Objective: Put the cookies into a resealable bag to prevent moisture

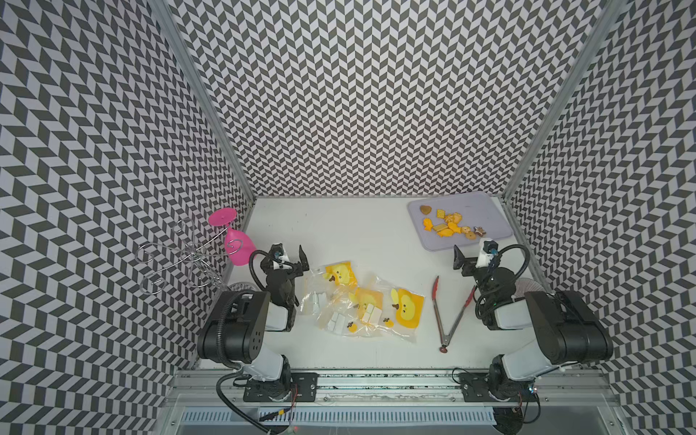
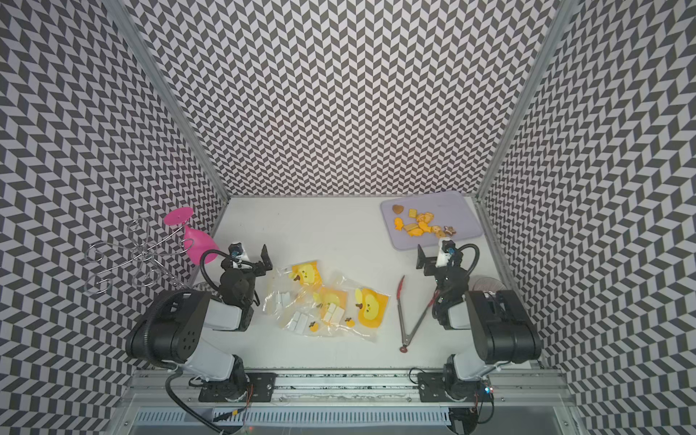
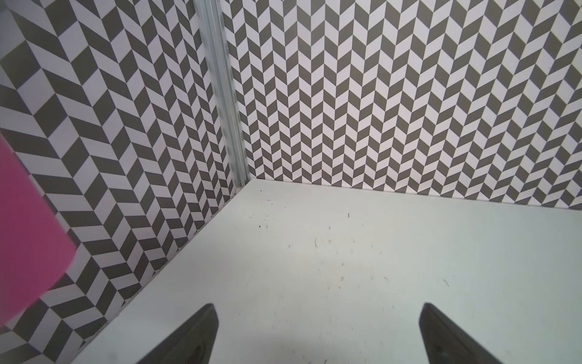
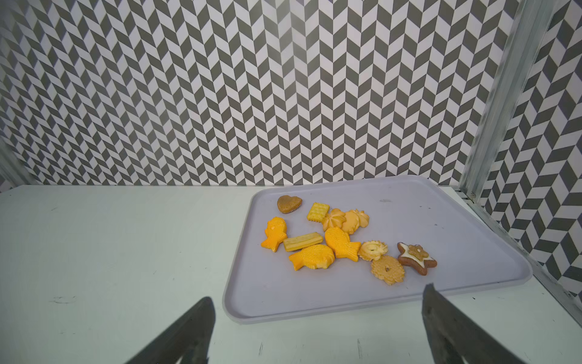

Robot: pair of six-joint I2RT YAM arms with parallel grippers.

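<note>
Several cookies (image 4: 315, 257) of mixed shapes, including fish, a heart and a star, lie on a lilac tray (image 4: 473, 242) at the back right. In front of it my right gripper (image 1: 469, 255) stands open and empty. Clear plastic bags with yellow cartoon fruit prints (image 1: 407, 308) lie flat and overlapping at the front middle; small white blocks (image 1: 338, 321) show in or on them. Whether any bag's mouth is open I cannot tell. Over the table left of the bags, my left gripper (image 1: 290, 255) is open, its fingers (image 3: 194, 336) wide apart with only bare table between them.
Red-tipped tongs (image 1: 446, 326) lie spread between the bags and the right arm. A pink object (image 1: 237, 246) and a wire rack (image 1: 190, 261) stand at the left edge. The back left and middle of the table are clear.
</note>
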